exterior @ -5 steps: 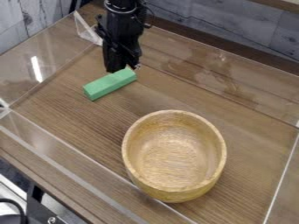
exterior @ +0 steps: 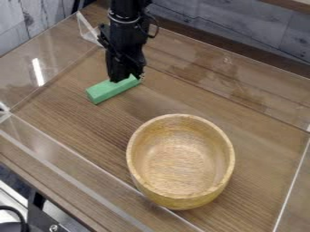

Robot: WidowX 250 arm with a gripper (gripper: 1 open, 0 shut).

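The black robot arm reaches down from the top of the view, its gripper (exterior: 125, 72) low over the green rectangular block (exterior: 112, 90), near the block's upper right end. The gripper looks narrow, but its fingertips are too small and dark to tell how they stand or whether they touch the block. The block lies flat on the wooden table (exterior: 72, 127), left of centre.
A large tan round bowl (exterior: 182, 186) stands at the lower right. The table's right half above the bowl is clear. Dark cables show at the lower left corner, off the table edge, and a low wall runs along the back.
The gripper has shifted slightly over the last second near the block's right end. The block and bowl appear to be in the same places.
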